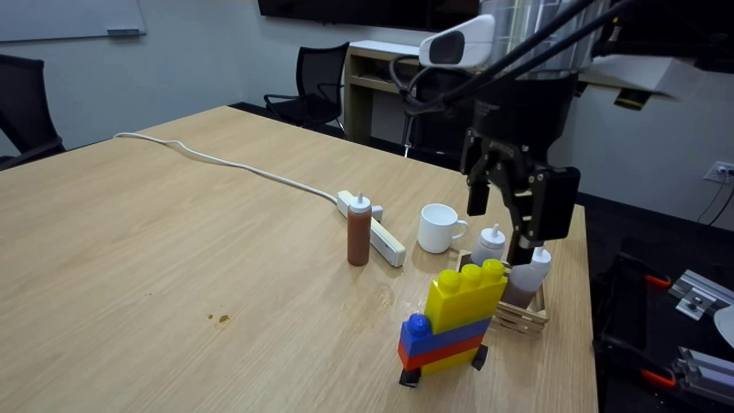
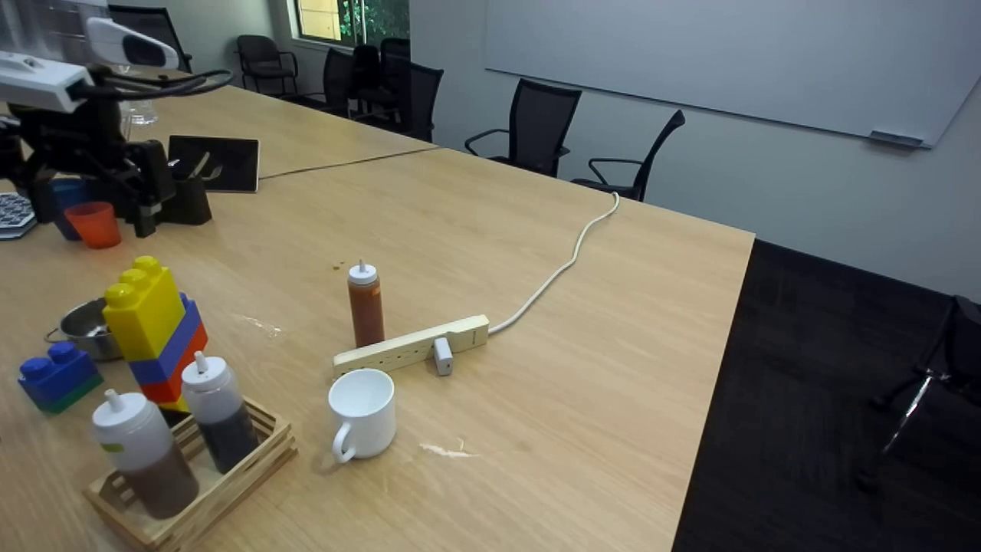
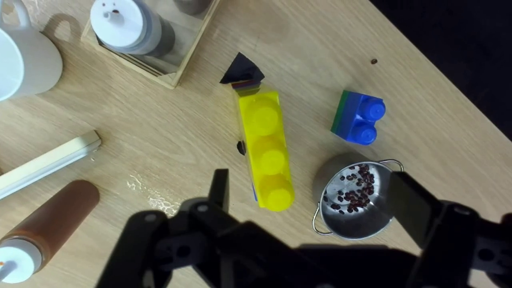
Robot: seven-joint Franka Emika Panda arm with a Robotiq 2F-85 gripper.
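Note:
My gripper stands open above the table, its fingers wide apart and nothing between them. In the wrist view the yellow top of a block stack point(image 3: 269, 149) shows ahead of the left finger, and a metal pot point(image 3: 357, 223) holding dark beans lies near the right finger. From the side, the stack point(image 1: 451, 316) is yellow over blue, red and yellow layers, with black pieces at its base. A loose blue and green block point(image 3: 359, 117) sits apart on the table, right of the stack in the wrist view.
Two white-capped bottles stand in a wooden crate point(image 2: 276, 441). Nearby are a white mug point(image 2: 363, 414), a brown sauce bottle point(image 2: 365, 308) and a power strip point(image 2: 414, 345) with its cord. An orange cup point(image 2: 95, 225) stands farther back. Much of the table is clear.

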